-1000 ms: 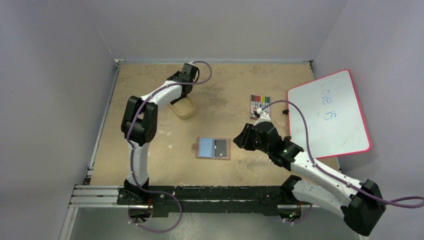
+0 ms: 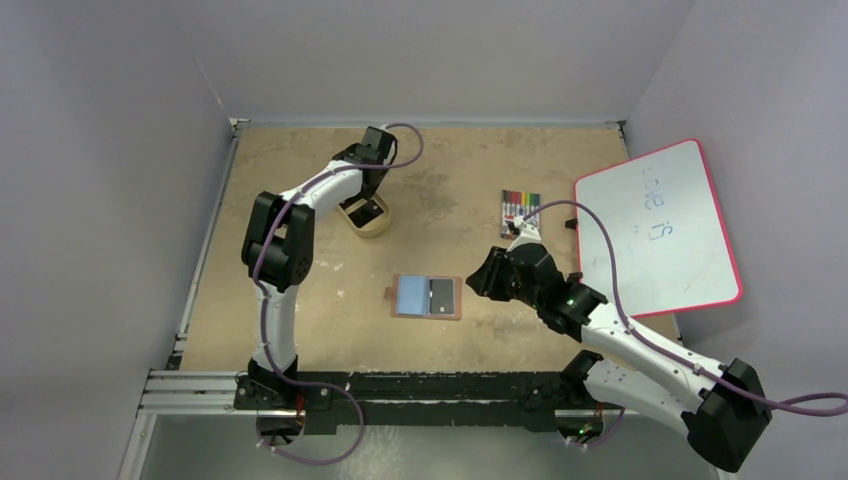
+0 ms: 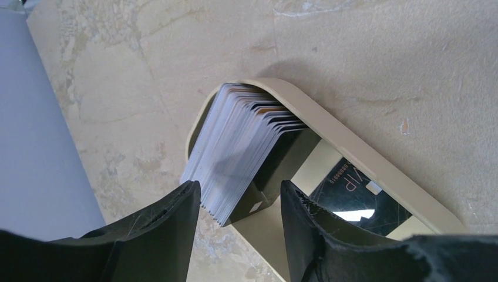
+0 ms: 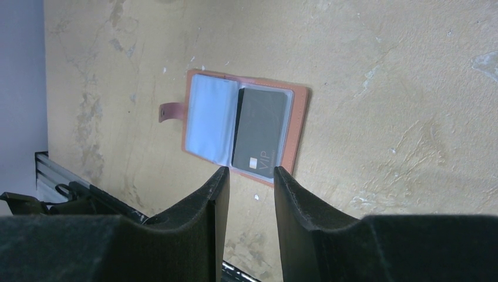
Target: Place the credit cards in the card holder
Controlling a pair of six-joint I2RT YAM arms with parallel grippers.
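Note:
A beige oval box (image 3: 376, 161) fills much of the left wrist view. Several cards (image 3: 229, 144) stand leaning in a stack at one end of it. One black VIP card (image 3: 358, 197) lies flat on the box's floor, apart from that stack. My left gripper is over the box, open, with no card between its fingers. The card holder (image 4: 300, 111) lies spread on the table, blue-white on one side, a dark VIP card (image 4: 259, 126) in the other side's pocket. Above its near edge hangs my right gripper, part open and empty.
A pack of coloured markers (image 2: 520, 212) lies at the right rear, and a whiteboard (image 2: 655, 230) with a pink rim rests along the right edge. Bare table (image 2: 450, 210) separates the box from the markers.
A black card has appeared lying in the box, where bare beige floor showed before. My left gripper has barely shifted. The right arm and the card holder look unmoved.

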